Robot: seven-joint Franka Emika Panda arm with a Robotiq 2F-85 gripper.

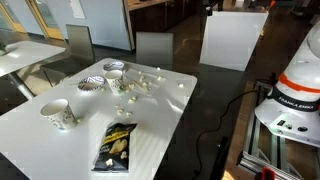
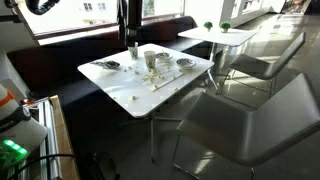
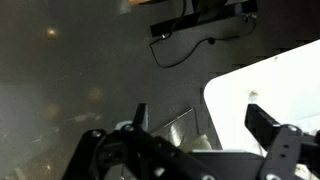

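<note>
On the white table (image 1: 147,118) stand two patterned cups: one cup (image 1: 58,115) at the left edge and another cup (image 1: 115,83) farther back. Two patterned bowls, a left bowl (image 1: 90,84) and a back bowl (image 1: 114,65), sit near the far edge. A black snack bag (image 1: 115,147) lies close to the front edge, and pale crumbs or chips (image 1: 135,83) are scattered around the middle. My gripper is open, its fingers wide apart with nothing between them. Below it the wrist view shows dark floor, with the table corner at the right.
The robot base (image 1: 290,105) stands to the right of the table, apart from it. A grey chair (image 1: 155,48) is at the far side, and a large grey chair (image 2: 250,110) stands in front in the second exterior view. Cables (image 1: 225,115) run across the floor.
</note>
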